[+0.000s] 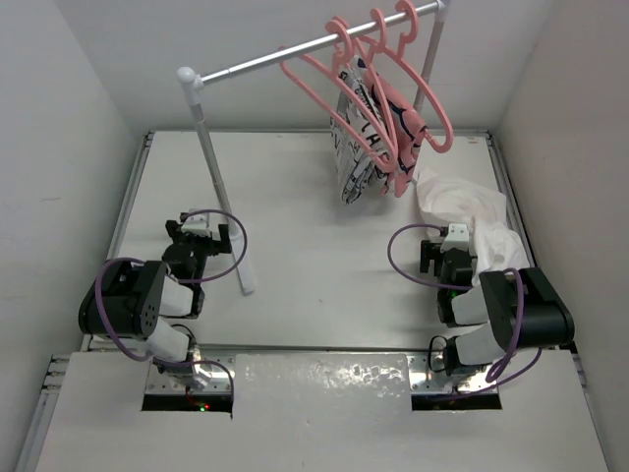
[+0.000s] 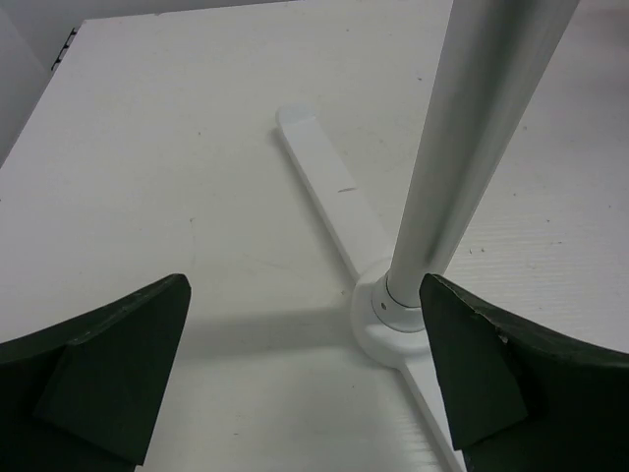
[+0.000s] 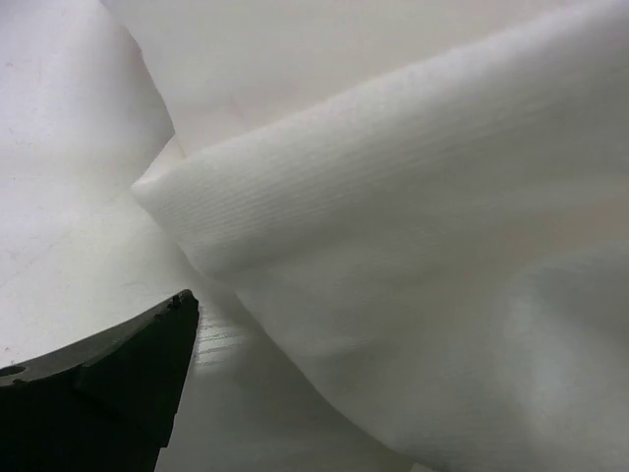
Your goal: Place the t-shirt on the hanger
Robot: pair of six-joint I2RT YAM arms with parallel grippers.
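Observation:
A white t-shirt lies crumpled at the right side of the table. In the right wrist view the white cloth fills most of the picture. My right gripper is open at the cloth's left edge; one dark finger shows beside the fabric, while the other is hidden by it. Pink hangers hang from the rack's bar, some carrying patterned garments. On the left, my open left gripper has nothing between its fingers.
The rack's metal bar spans the back, high above the table. Its left post and white foot stand close to my left gripper's right finger. Bare table lies between the arms.

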